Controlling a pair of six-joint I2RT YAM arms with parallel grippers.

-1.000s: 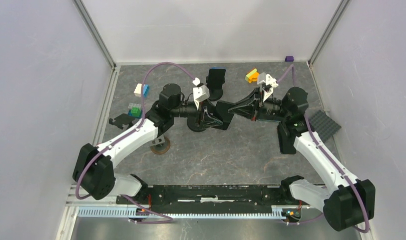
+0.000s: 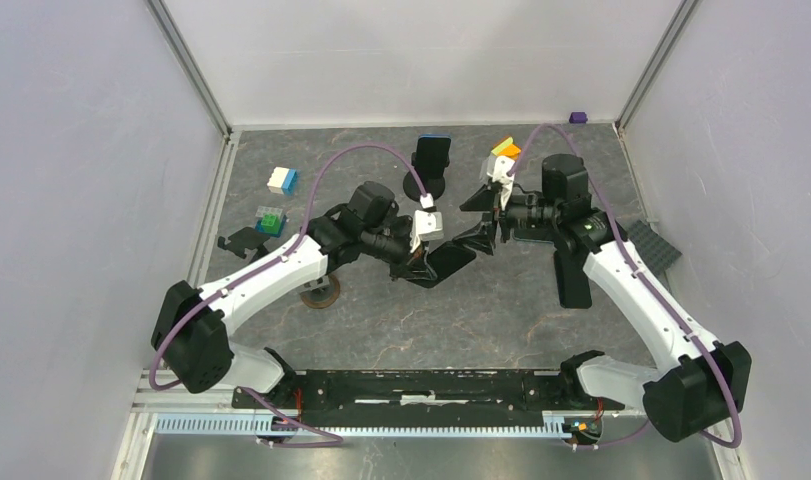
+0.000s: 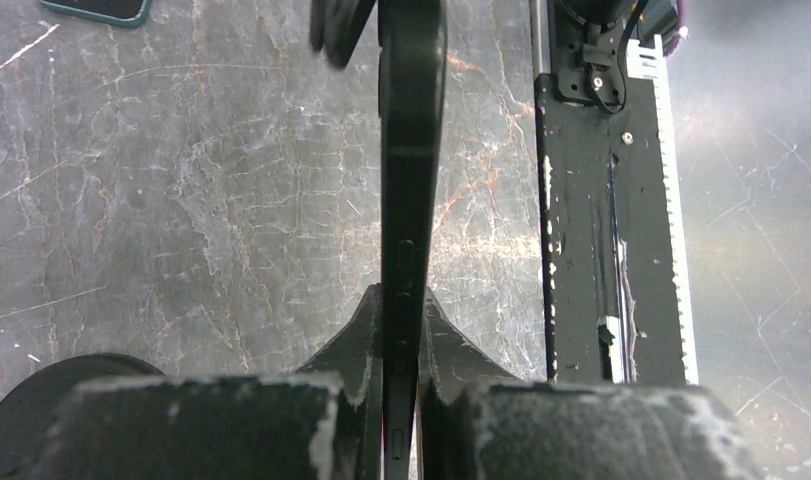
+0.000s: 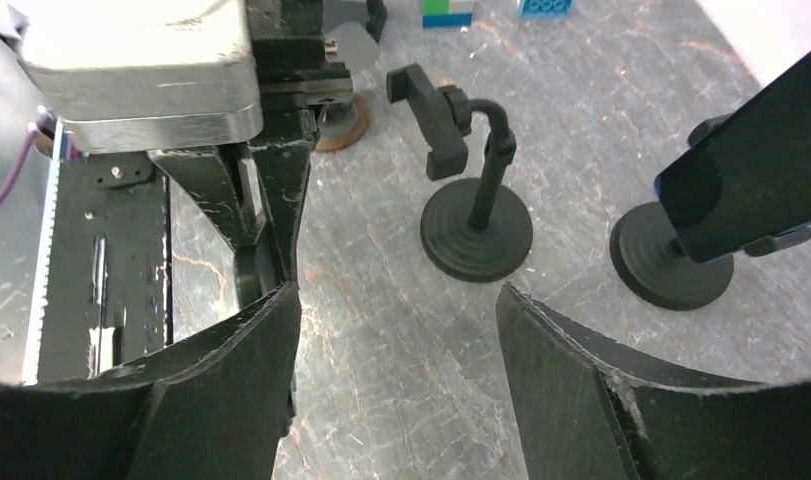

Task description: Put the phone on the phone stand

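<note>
A black phone (image 2: 446, 262) hangs edge-on in my left gripper (image 2: 417, 268), which is shut on it; in the left wrist view its dark edge (image 3: 409, 200) runs up between the fingers. My right gripper (image 2: 480, 222) stands open just right of and above the phone, with nothing between its fingers. In the right wrist view a black phone stand (image 4: 476, 230) stands empty at the middle, and a second stand (image 4: 653, 280) at the right carries another phone (image 4: 741, 170).
Toy blocks (image 2: 281, 180) and a dark stand (image 2: 243, 241) lie at the left, yellow blocks (image 2: 505, 150) at the back. Dark flat items (image 2: 571, 285) lie at the right. The front middle of the floor is clear.
My right gripper has opened and drawn away from the phone. My left gripper has moved down toward the front with the phone in it.
</note>
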